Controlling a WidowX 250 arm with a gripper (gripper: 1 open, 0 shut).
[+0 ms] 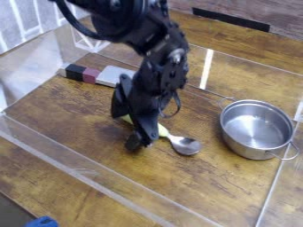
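Note:
The black gripper (136,131) hangs low over the table in the middle, on top of a pale yellow-green elongated object (164,130), which it mostly hides. A spoon-like metal end (186,144) shows just right of the gripper. Whether the fingers hold anything or how far they are apart is unclear.
A steel pot (256,129) stands on the right. A grey block (117,76) with dark and pink ends lies behind the arm at left. Clear plastic walls border the wooden table (83,168). A small blue object (42,222) is at bottom left.

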